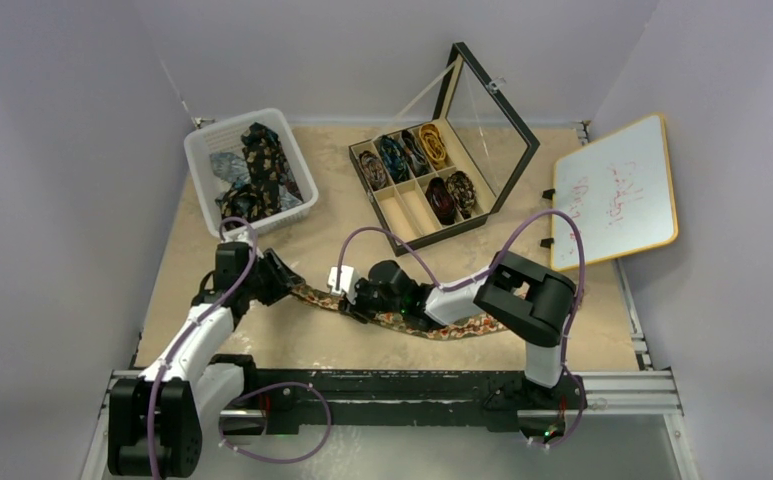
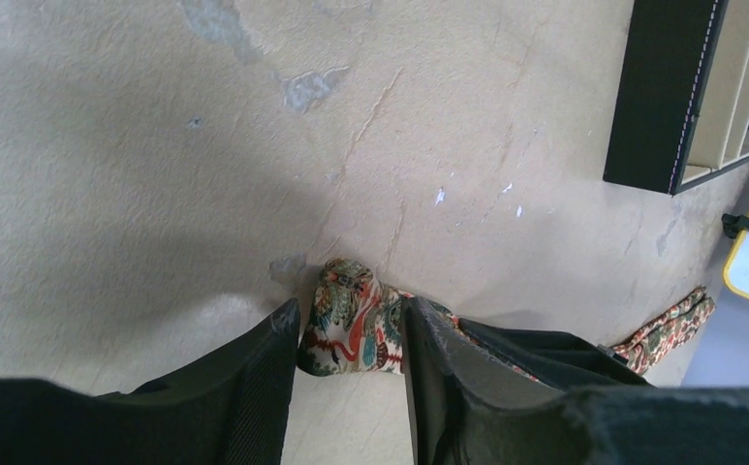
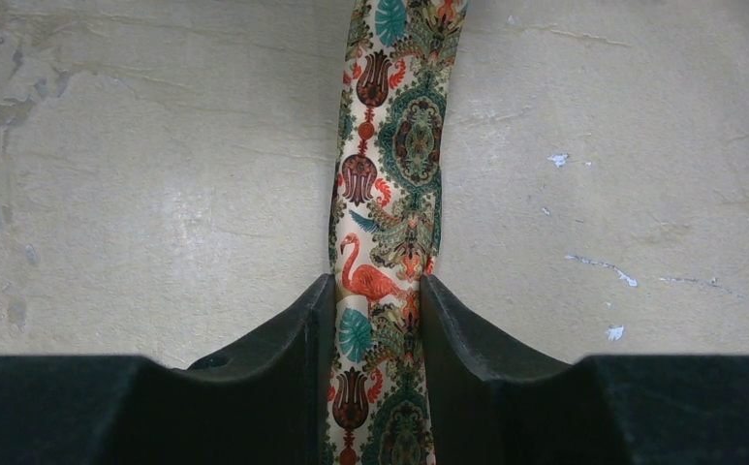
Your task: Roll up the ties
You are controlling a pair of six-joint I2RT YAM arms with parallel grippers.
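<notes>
A flowered tie (image 1: 469, 326) lies stretched across the front of the table, its left end near my left gripper (image 1: 293, 283). In the left wrist view that tie end (image 2: 356, 325) shows a small fold or curl between the fingers of my left gripper, which are parted with gaps around the cloth. Partway along the tie, my right gripper (image 1: 347, 309) is shut on it. The right wrist view shows the tie (image 3: 390, 184) pinched across its width by the fingers (image 3: 307, 329). My right arm hides part of the tie in the top view.
Behind stands a partitioned box (image 1: 402, 247) with its glass lid raised; several rolled ties (image 1: 432, 145) fill some compartments and others are empty. A white basket (image 1: 305, 208) with crumpled ties is at the back left. A whiteboard (image 1: 617, 190) stands on the right.
</notes>
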